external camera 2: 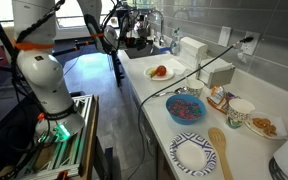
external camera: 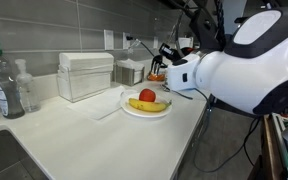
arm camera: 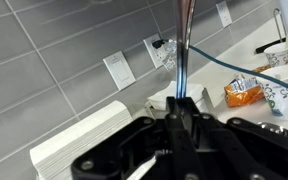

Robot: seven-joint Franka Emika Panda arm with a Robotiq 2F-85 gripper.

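Note:
In the wrist view my gripper is shut on a long, thin, shiny utensil-like piece (arm camera: 186,40). It rises from between the black fingers to the top edge, brownish above and bluish near the grip; what kind of utensil it is cannot be told. A white plate (external camera: 126,103) on the counter carries a red round fruit (external camera: 147,95) and a yellow banana (external camera: 148,106). My arm (external camera: 246,60) hangs over the counter beyond and right of that plate. In exterior view 2 the same plate (external camera 2: 150,77) lies towards the far end.
A blue bowl (external camera 2: 186,108), a patterned plate (external camera 2: 192,153) and a wooden spoon (external camera 2: 221,150) occupy the near counter. Cups (external camera 2: 238,112) and an orange packet (external camera 2: 219,97) stand near the wall. A white box (external camera: 86,75) stands behind the fruit plate. The counter's front left is clear.

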